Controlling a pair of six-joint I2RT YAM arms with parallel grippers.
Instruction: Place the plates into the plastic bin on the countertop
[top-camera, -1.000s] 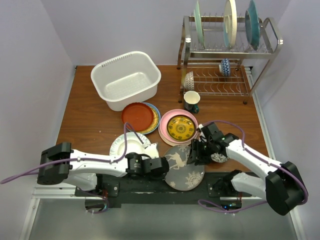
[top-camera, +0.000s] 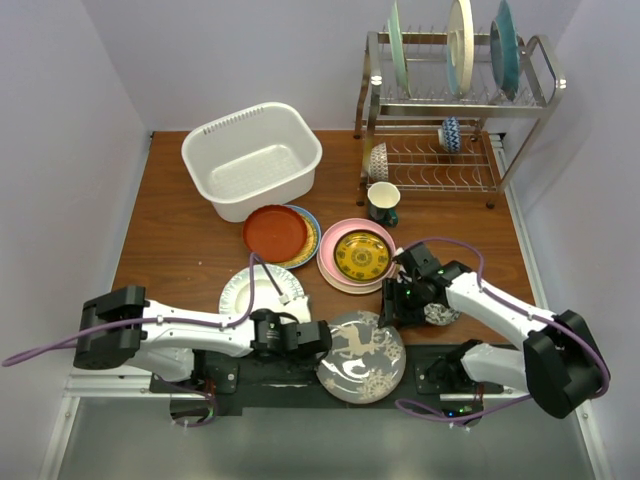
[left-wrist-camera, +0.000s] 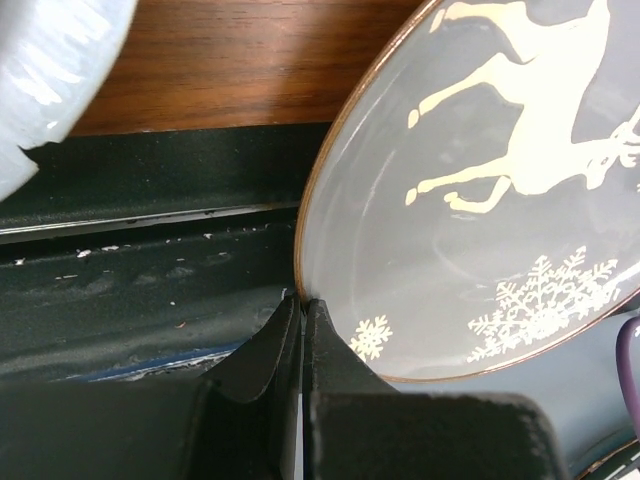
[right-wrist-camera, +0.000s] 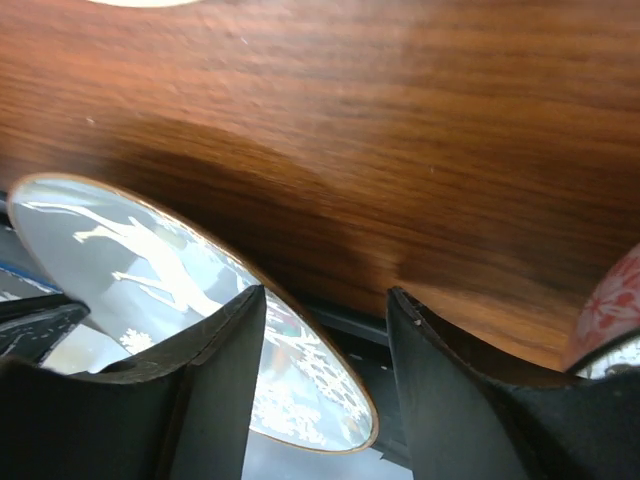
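Note:
A grey plate with a pale reindeer and snowflakes hangs past the counter's front edge. At its left rim my left gripper is shut on it, the fingertips pinching the brown edge. My right gripper is partly open above the plate's right side; the plate's rim runs below and between its fingers without being gripped. The white plastic bin stands empty at the back left. On the counter lie a brown plate over a blue-and-yellow one, a yellow plate on a pink plate, and a white plate.
A metal dish rack at the back right holds upright plates and cups. A mug stands before it. A patterned bowl sits beside the right gripper. Bare wood shows left of the stacks.
The grey plate, with my left gripper on its rim, has moved slightly left and toward the front.

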